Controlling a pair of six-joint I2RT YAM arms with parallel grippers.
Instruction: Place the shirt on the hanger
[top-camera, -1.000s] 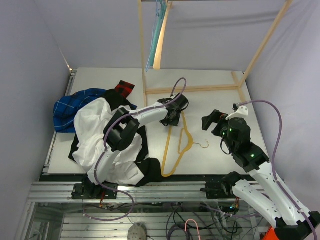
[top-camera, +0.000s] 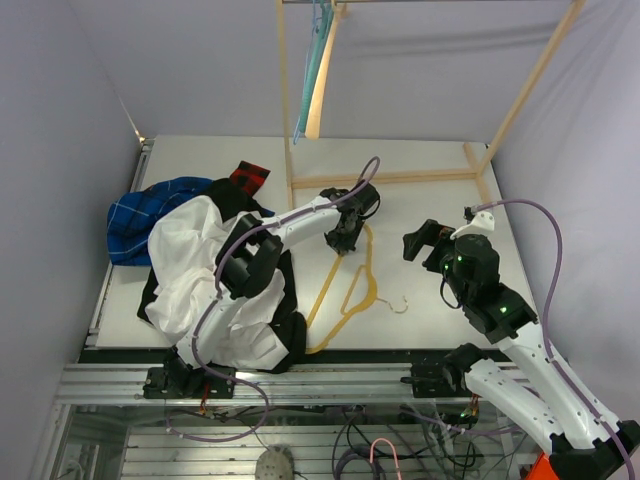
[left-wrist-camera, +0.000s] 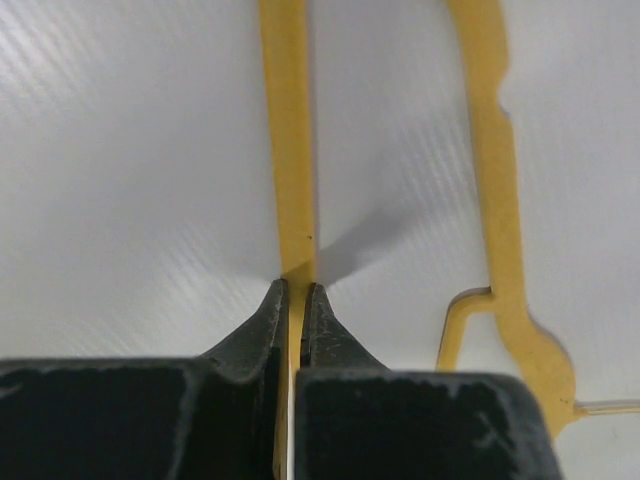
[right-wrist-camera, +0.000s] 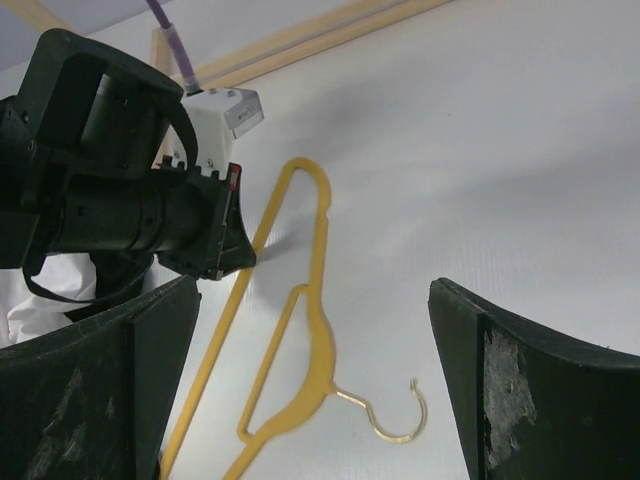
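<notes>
A yellow hanger (top-camera: 371, 290) lies on the white table, its metal hook (right-wrist-camera: 398, 437) pointing right. My left gripper is shut on the hanger's straight bar (left-wrist-camera: 292, 150), close to the tabletop. In the right wrist view the left gripper covers a bit of that bar near its far end. Over the table's right side my right gripper (top-camera: 418, 240) stands open, nothing between its fingers, away from the hanger. A heap of clothing lies at the left: white cloth (top-camera: 190, 250), black cloth (top-camera: 290, 330) and blue plaid (top-camera: 150, 215). Which piece is the shirt I cannot tell.
A wooden rack (top-camera: 390, 177) stands at the back, with teal and wooden hangers (top-camera: 318, 75) hanging from its top. The hanger's near end lies beside the black cloth. Bare table (top-camera: 440, 320) stretches to the hanger's right.
The hanger has turned, its near end swinging left toward the black cloth and its hook tilting downward in the top view. My left gripper has shifted slightly. The right arm has stayed still.
</notes>
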